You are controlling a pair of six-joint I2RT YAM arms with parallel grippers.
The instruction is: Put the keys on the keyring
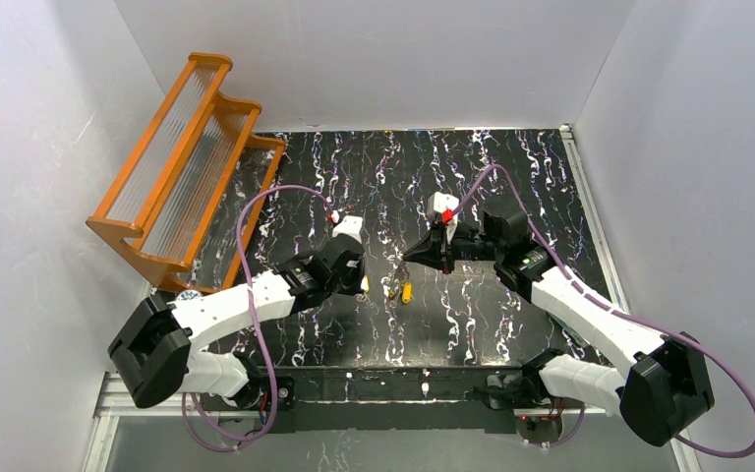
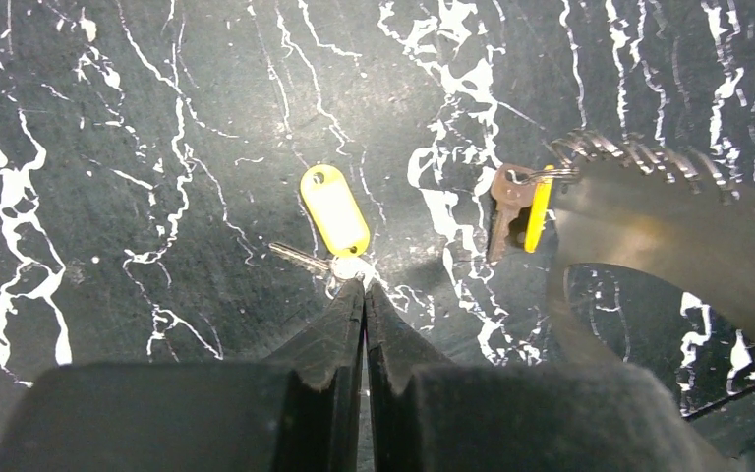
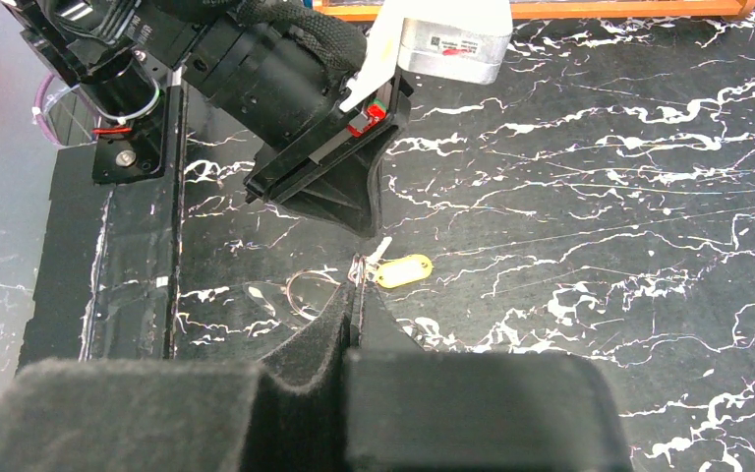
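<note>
A silver key [image 2: 300, 258] with a yellow tag [image 2: 334, 211] lies on the dark table, just ahead of my left gripper in its wrist view. Its fingers look close together, but whether a narrow gap stands between them is unclear; the key seems apart from the tips. To the right, my right gripper [image 1: 406, 260] is shut on a thin metal ring [image 3: 358, 267]. Near that ring are a brownish key [image 2: 506, 202] and another yellow tag [image 2: 539, 211]. The right wrist view also shows the first yellow tag [image 3: 403, 270], beyond the right fingertips.
A wooden rack [image 1: 172, 177] stands at the back left. In the left wrist view a grey metallic shape with a coiled edge [image 2: 649, 216] fills the right side; what it is cannot be told. The back of the table is otherwise clear.
</note>
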